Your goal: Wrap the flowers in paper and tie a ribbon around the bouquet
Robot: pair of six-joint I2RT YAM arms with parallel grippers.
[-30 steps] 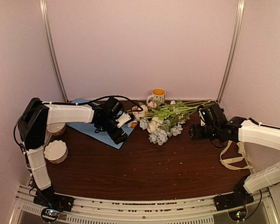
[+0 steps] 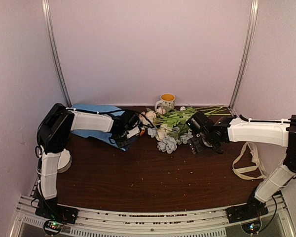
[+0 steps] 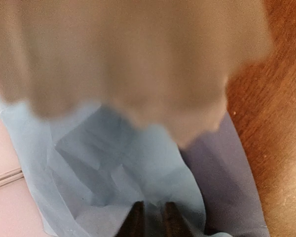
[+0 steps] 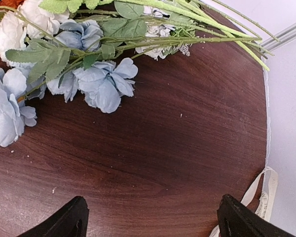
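Observation:
The blue wrapping sheet [image 2: 91, 133] lies at the back left, its front corner bent near my left gripper [image 2: 123, 143]. In the left wrist view the fingers [image 3: 171, 219] stand close together against creased blue sheet [image 3: 93, 173]; whether the sheet is between them is unclear. A blurred tan shape fills the top of that view. Loose flowers [image 2: 166, 143] lie at the back centre, green stems [image 2: 207, 111] pointing right. Over bare table near the blue blooms [image 4: 104, 85], my right gripper is open and empty.
A mug [image 2: 166, 101] stands behind the flowers. The cream ribbon [image 2: 254, 160] lies at the right edge by the wall. A white round container [image 2: 64, 160] is at the left, partly behind the arm. The front middle of the table is clear.
My left gripper has moved a little back, and the sheet's front corner has shifted and bent. My right arm has swung left towards the blue flowers. The flowers look unmoved.

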